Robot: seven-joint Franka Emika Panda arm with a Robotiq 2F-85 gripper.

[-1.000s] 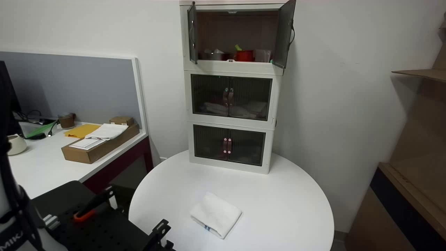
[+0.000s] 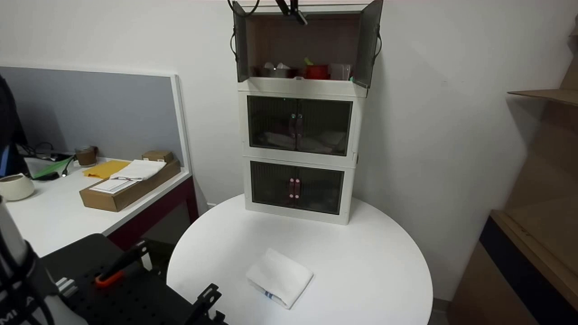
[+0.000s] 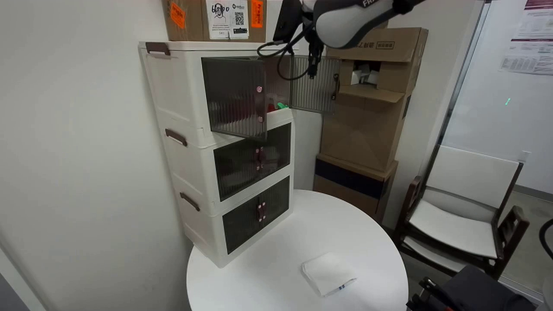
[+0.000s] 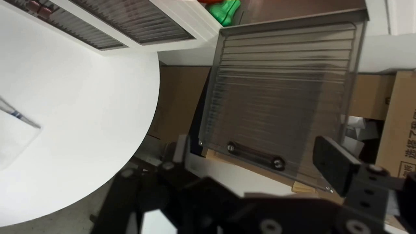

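Note:
My gripper is open in the wrist view, one finger (image 4: 335, 165) to the right and the other blurred at lower left. Seen through the gap is the ribbed, clear right door (image 4: 280, 101) of the top cabinet unit, with its dark handle (image 4: 255, 156); nothing appears gripped. In exterior view 1 both the left door (image 2: 240, 46) and the right door (image 2: 369, 46) of that unit stand open. Part of the gripper (image 2: 292, 11) shows at the top edge there, in front of the cabinet opening.
A red pot (image 2: 317, 72) and other items sit inside the top unit. Both lower units (image 2: 299, 124) have shut doors. A folded white cloth (image 2: 280, 278) lies on the round table (image 2: 374, 260). Cardboard boxes (image 3: 357, 124) stand beyond the right door.
The top unit's left door has swung further outward. My gripper has come into the top of exterior view 1. The cloth and the right door look unmoved.

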